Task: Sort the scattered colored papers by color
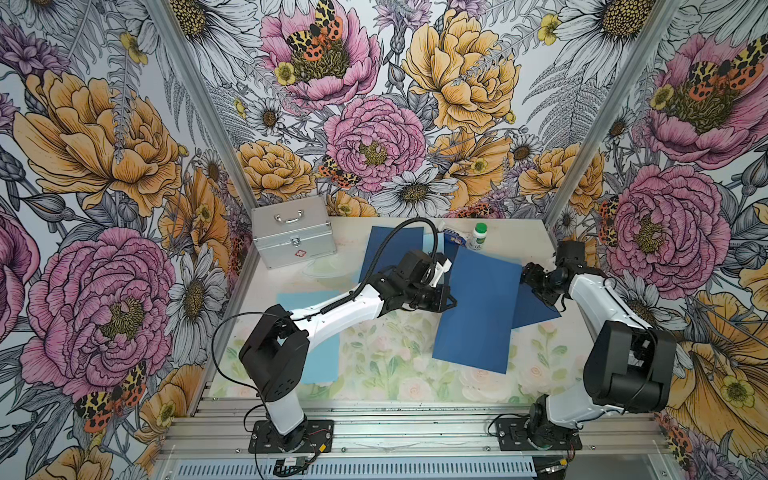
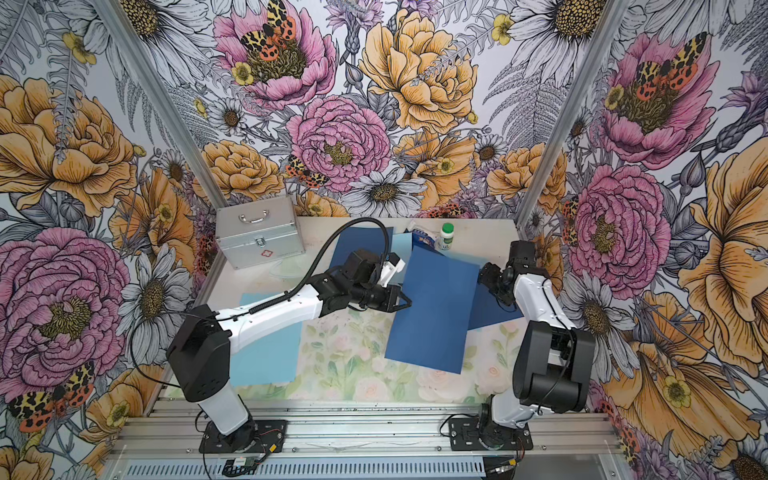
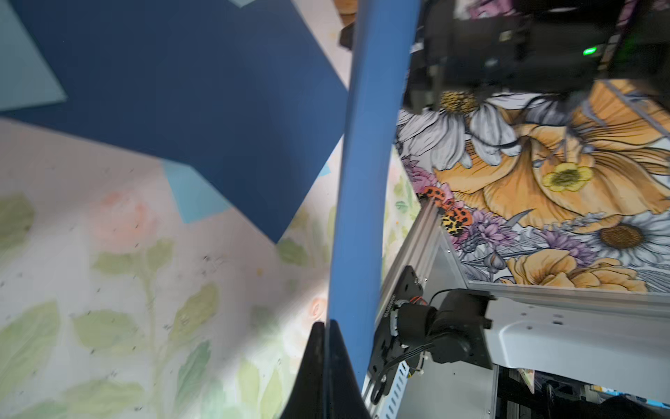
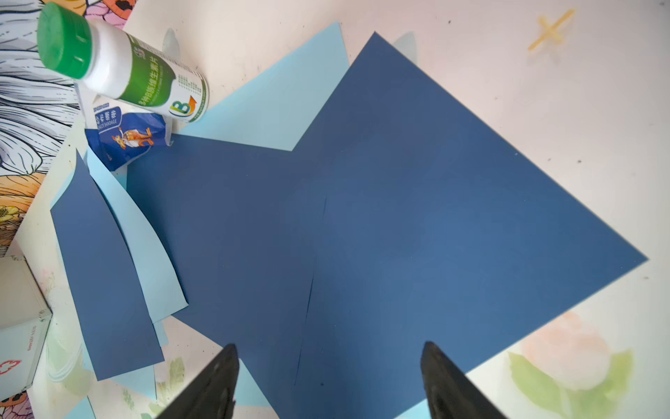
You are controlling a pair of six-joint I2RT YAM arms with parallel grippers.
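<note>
A large dark blue sheet (image 1: 478,320) slants across the middle of the table. My left gripper (image 1: 449,302) is shut on its left edge; in the left wrist view that raised sheet (image 3: 366,181) appears nearly edge-on, running up from the closed fingertips. Other dark blue sheets (image 3: 230,104) lie flat beneath. Over the dark blue paper on the right (image 1: 533,310), my right gripper stands open, nothing between its fingers. Another dark blue sheet (image 4: 104,279) lies toward the back left. Light blue paper (image 1: 320,352) rests at the front left, and more light blue (image 4: 293,90) peeks out near the bottle.
A white bottle with a green cap (image 1: 479,233) stands at the back beside a small blue packet (image 4: 129,132). The silver case (image 1: 294,236) occupies the back left corner. Bare flowered tabletop (image 1: 392,376) shows along the front middle.
</note>
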